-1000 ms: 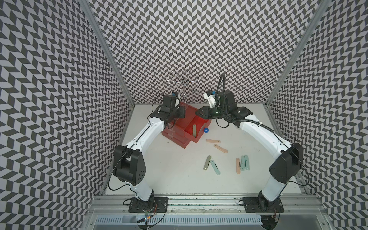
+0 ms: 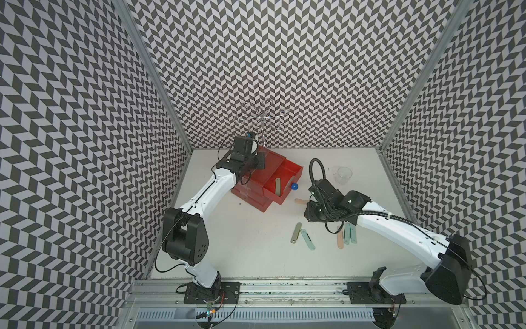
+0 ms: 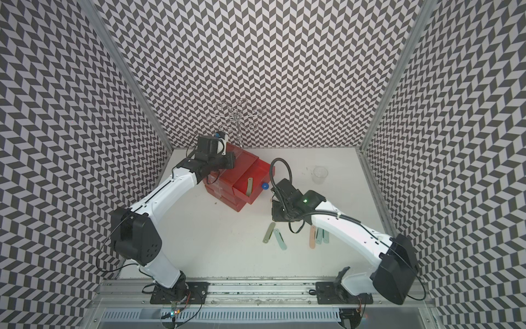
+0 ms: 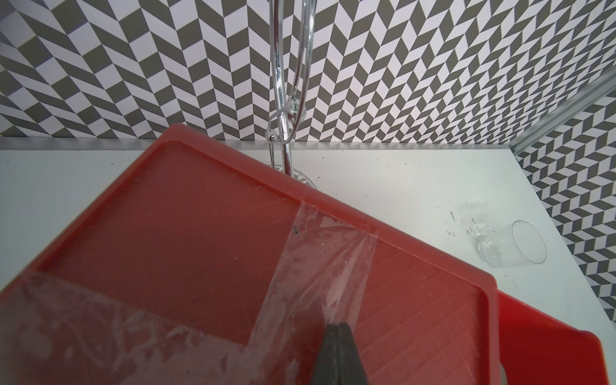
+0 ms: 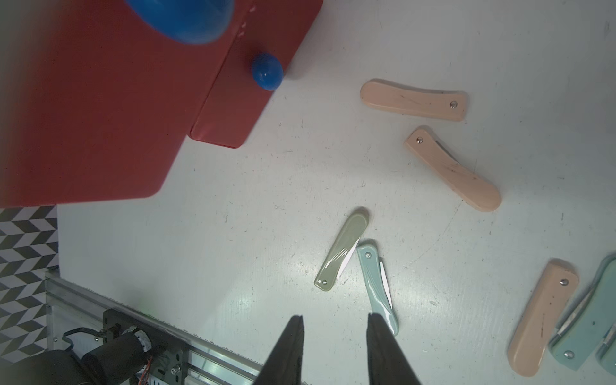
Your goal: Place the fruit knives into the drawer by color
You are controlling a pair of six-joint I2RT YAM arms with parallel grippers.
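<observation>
A red drawer box (image 2: 249, 196) has its upper drawer (image 2: 290, 170) pulled out, with an olive knife (image 2: 277, 186) inside. My left gripper is shut over the taped red lid, nothing visible between its fingers. My right gripper hangs open and empty above the table, beside the blue-knobbed drawer fronts. Below it lie two peach knives (image 5: 414, 99) (image 5: 452, 168), an olive knife (image 5: 341, 249) and a mint knife (image 5: 377, 288) near the middle. At the right, another peach knife (image 5: 540, 314) lies beside two mint knives (image 5: 580, 327).
A clear cup (image 2: 343, 174) stands at the back right. A chrome wire stand (image 3: 238, 123) is behind the box. The table (image 2: 208, 241) is clear at the front left.
My right gripper has moved from over the open drawer toward the front and down over the knives. My left arm has not moved.
</observation>
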